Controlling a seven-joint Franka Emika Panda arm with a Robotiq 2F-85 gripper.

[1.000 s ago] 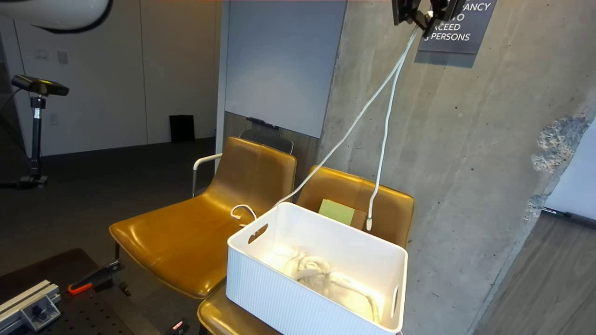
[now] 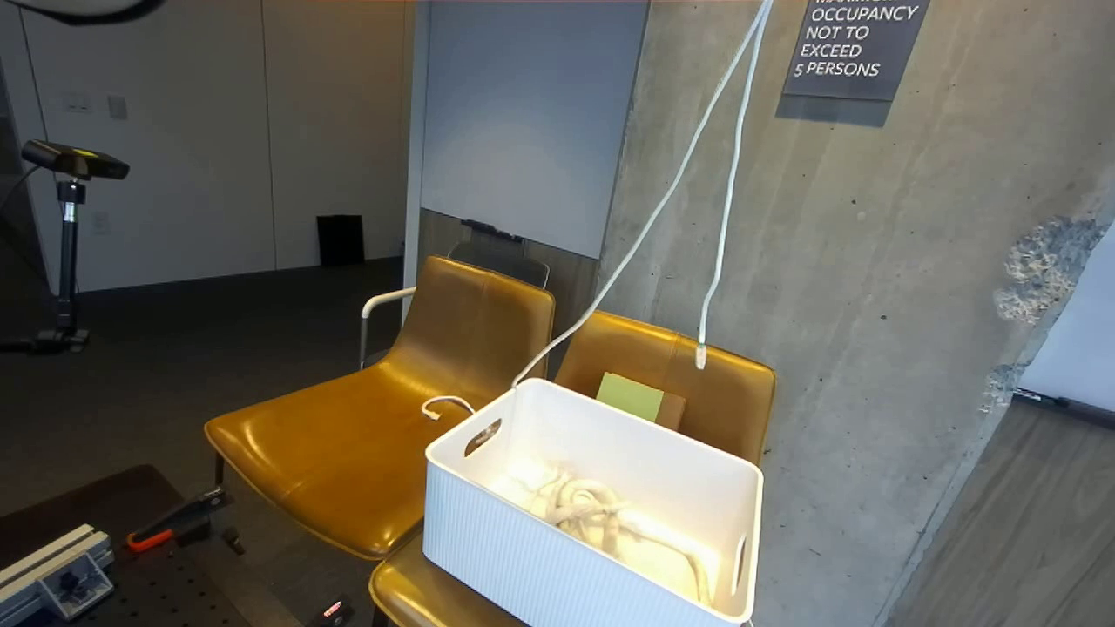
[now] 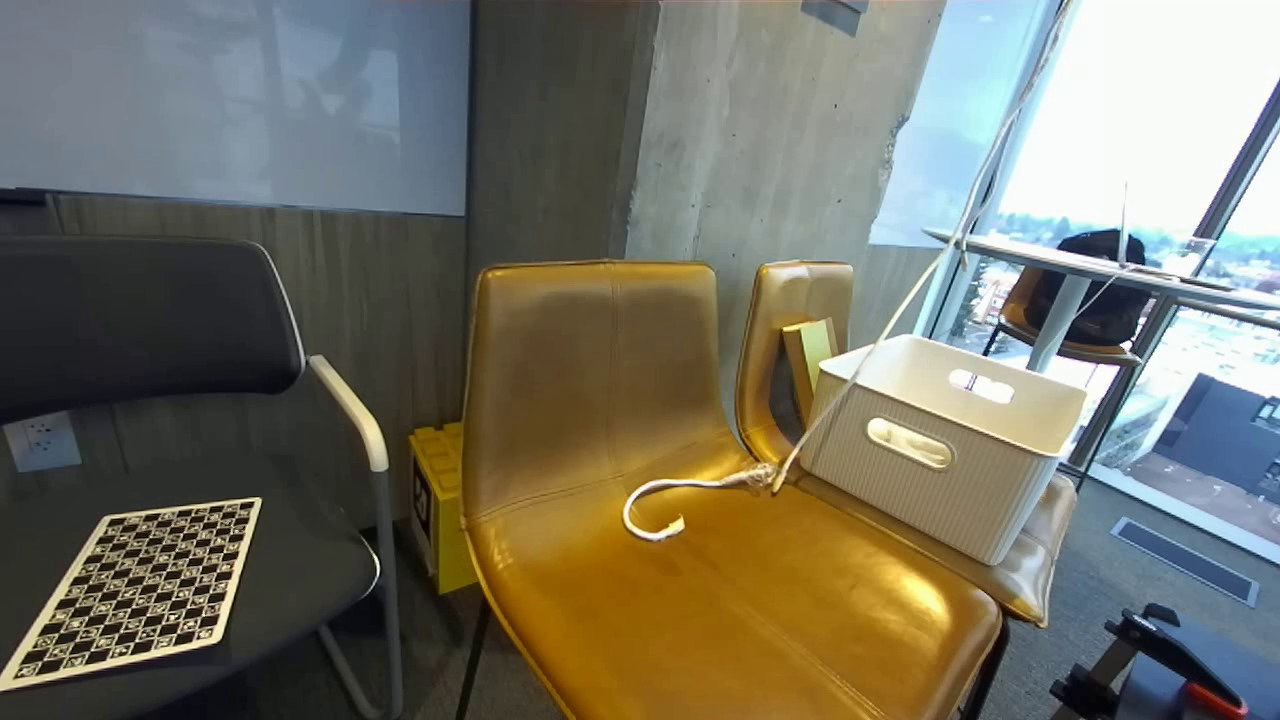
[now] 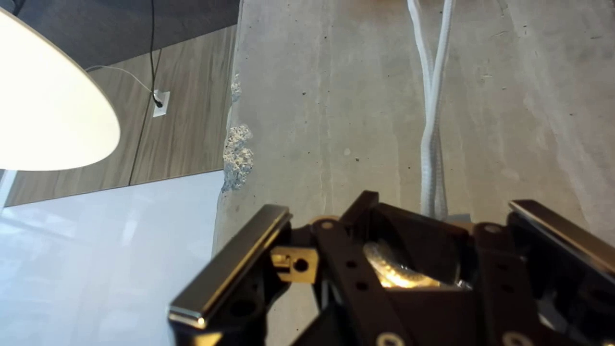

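A white cable [image 2: 728,188] hangs in a folded loop from above the top edge of exterior view 1. Its free end [image 2: 701,356] dangles in front of the rear chair back, while the other strand slants down behind the white bin [image 2: 593,596]. My gripper shows only in the wrist view, its fingers shut, with two strands of the cable [image 4: 429,132] running from its fingertips. The exact pinch point is hidden by the dark fingers. More cable lies coiled [image 2: 585,507] inside the bin. A curled cable end [image 3: 654,486] rests on the tan chair.
The bin stands on a tan chair against the concrete wall [image 2: 899,313]. A second tan chair [image 3: 720,600] sits beside it. A green-and-brown box [image 2: 629,397] leans behind the bin. A lamp-like white disc [image 4: 52,104] is near the wrist camera.
My gripper has risen out of the top of exterior view 1. The cable's dangling end has lifted higher, and the curled end on the chair has shifted slightly.
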